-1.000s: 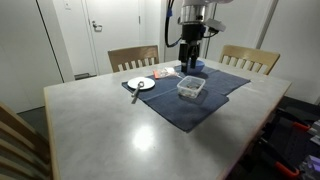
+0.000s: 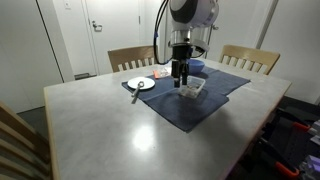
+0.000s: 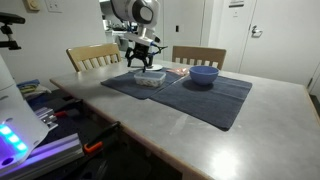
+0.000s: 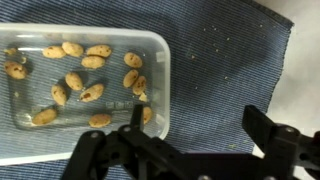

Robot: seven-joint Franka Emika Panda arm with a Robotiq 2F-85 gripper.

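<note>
A clear plastic container [image 4: 164,88] holding several small brown nuts [image 4: 92,93] rests on the dark blue cloth [image 4: 225,60]. In the wrist view it fills the left side, and the bottom of its right wall lies between my two fingers. My gripper stands open, its fingers [image 4: 262,127] wide apart and nothing gripped. From outside, the gripper [image 2: 180,84] points down over the left part of the container [image 2: 192,88]. How far the fingertips are above the rim is hard to tell.
A blue bowl [image 3: 204,75] stands on the cloth beyond the container. A white plate [image 2: 142,84] with a silver utensil [image 2: 136,93] by it lies to the left. Small orange items [image 2: 156,74] are at the back. The near left table is bare.
The gripper has come down and a little to the left, from behind the container to over its left side. The container and the other things have stayed in place.
</note>
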